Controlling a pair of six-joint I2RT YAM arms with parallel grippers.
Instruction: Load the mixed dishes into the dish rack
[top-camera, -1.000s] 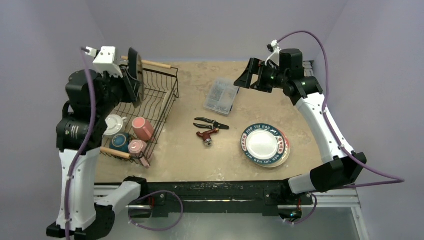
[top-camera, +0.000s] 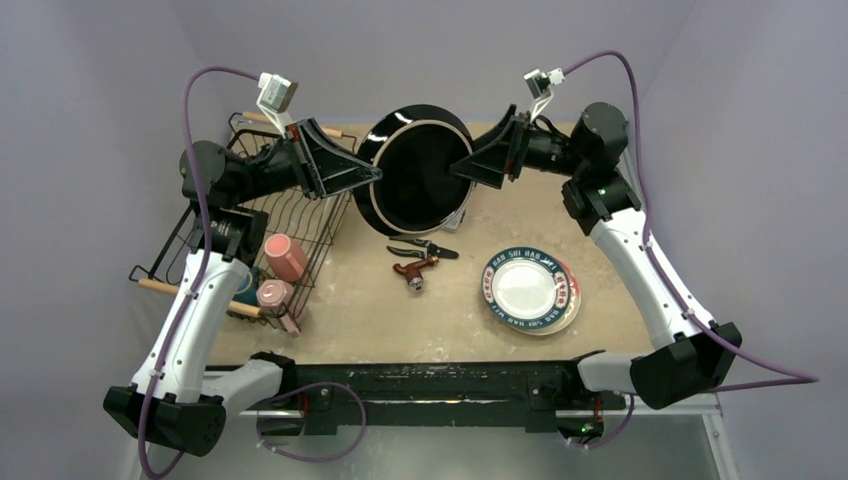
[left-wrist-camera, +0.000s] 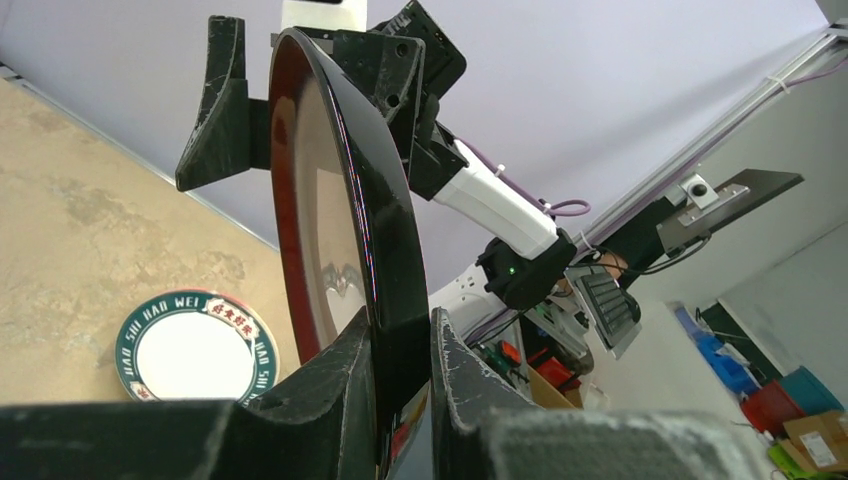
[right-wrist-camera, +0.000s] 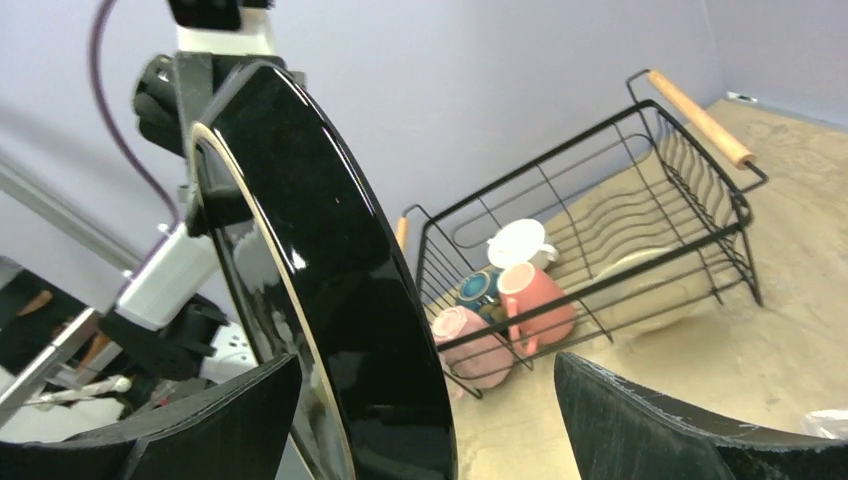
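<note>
A dark glossy round dish (top-camera: 420, 190) is held in the air between the grippers, its round face towards the top camera. In the left wrist view its rim (left-wrist-camera: 390, 250) sits in my shut left gripper; in the top view that gripper (top-camera: 370, 172) is at its left. My open right gripper (top-camera: 470, 170) reaches round the dish's right side, and in the right wrist view the dish (right-wrist-camera: 370, 310) stands between its fingers. The wire rack (right-wrist-camera: 610, 120) holds pink mugs (right-wrist-camera: 535, 310), a blue mug, a white cup and a pale plate. Stacked plates (top-camera: 524, 290) lie at the right of the table.
Black pruning shears (top-camera: 425, 248) and a brown tool (top-camera: 412, 275) lie mid-table. A clear box behind the dish is mostly hidden. The front centre of the table (top-camera: 390, 330) is bare.
My left gripper has swung the dish from over the rack rightward to the centre, turning it. My right gripper has moved slightly and now meets the dish.
</note>
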